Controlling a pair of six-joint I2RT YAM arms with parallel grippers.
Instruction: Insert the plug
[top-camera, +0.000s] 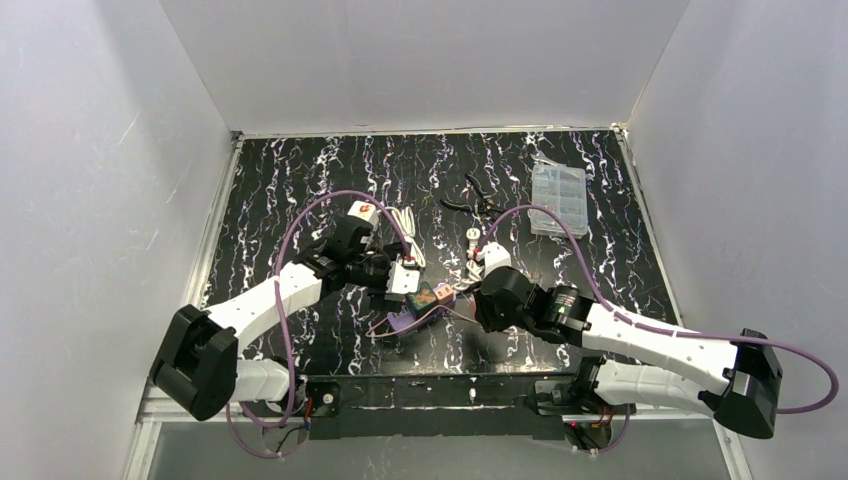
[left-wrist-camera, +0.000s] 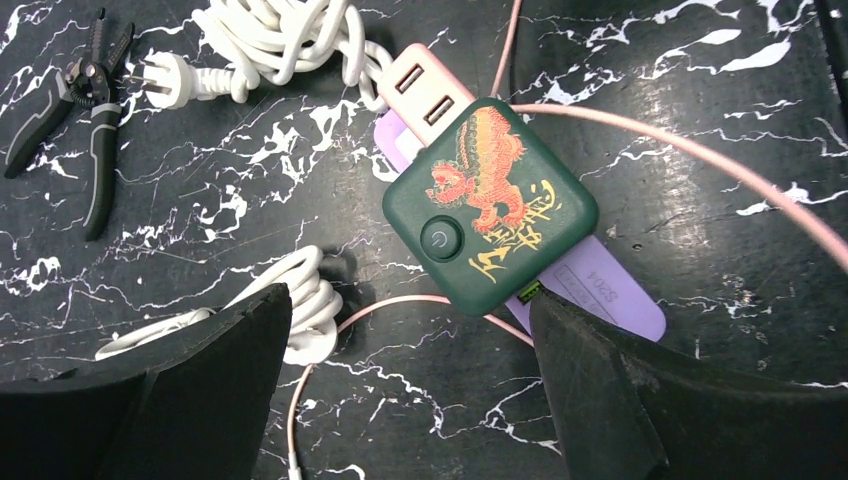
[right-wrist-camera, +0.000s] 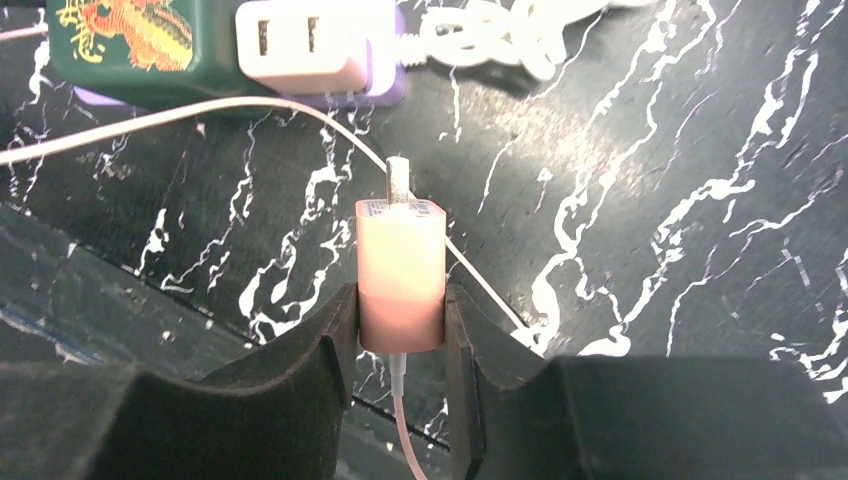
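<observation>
A dark green power bank (left-wrist-camera: 490, 205) with a dragon print and a pink two-slot unit (right-wrist-camera: 300, 50) rest on a purple power strip (left-wrist-camera: 600, 290). My right gripper is shut on a pink plug (right-wrist-camera: 401, 260), its metal connector pointing toward those units, a cable trailing from its other end. In the top view it is just right of the strip. My left gripper is open above the power bank, nothing between its fingers.
Coiled white cables (left-wrist-camera: 285, 45), black pliers (left-wrist-camera: 100, 160) and a clear compartment box (top-camera: 559, 200) lie behind and around the strip. Bare marble-patterned surface (right-wrist-camera: 680, 220) is free to the right.
</observation>
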